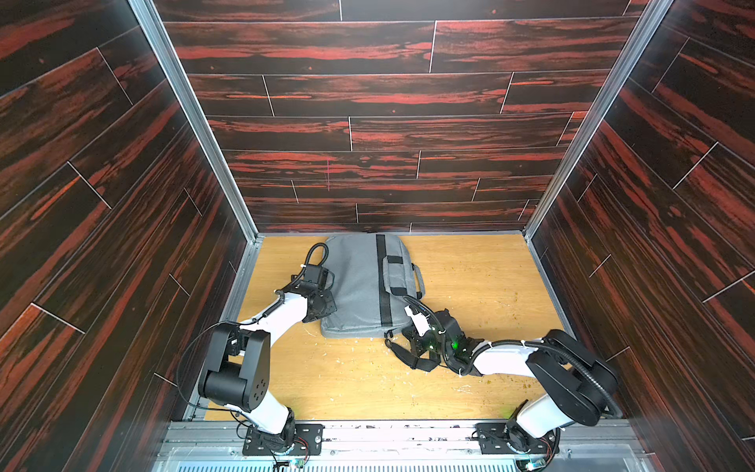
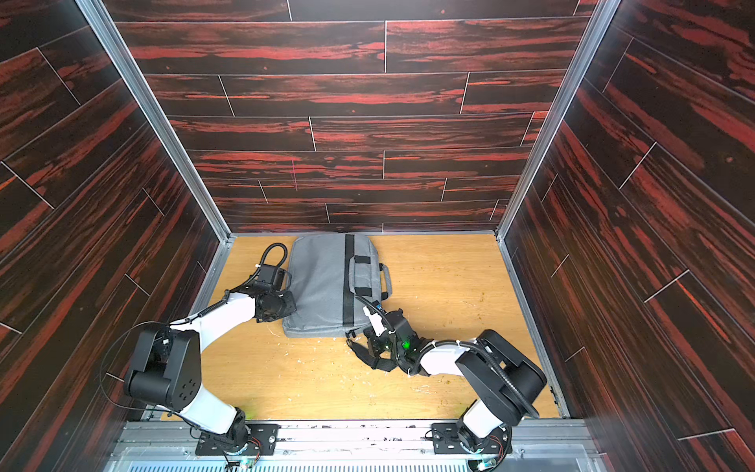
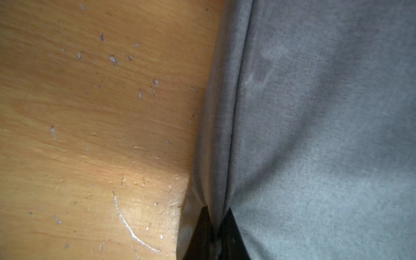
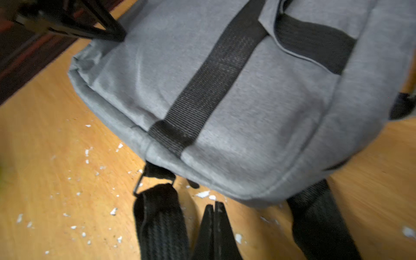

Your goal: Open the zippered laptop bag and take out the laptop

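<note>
A grey laptop bag (image 1: pixel 354 283) with black straps lies flat on the table; no laptop is visible. My left gripper is shut on a fold of the bag's left edge (image 3: pixel 218 143), pinching the grey cloth. By the bag's near right corner is my right gripper, its fingers together and nothing seen between them. In the right wrist view it points at the gap under the bag's near edge (image 4: pixel 208 179), between two pieces of black strap. I cannot make out a zipper pull.
The black shoulder strap (image 4: pixel 162 216) hangs from a metal ring at the near edge and lies on the table around my right gripper. A carry handle (image 1: pixel 419 281) sticks out on the bag's right. Bare table (image 1: pixel 487 275) extends to the right.
</note>
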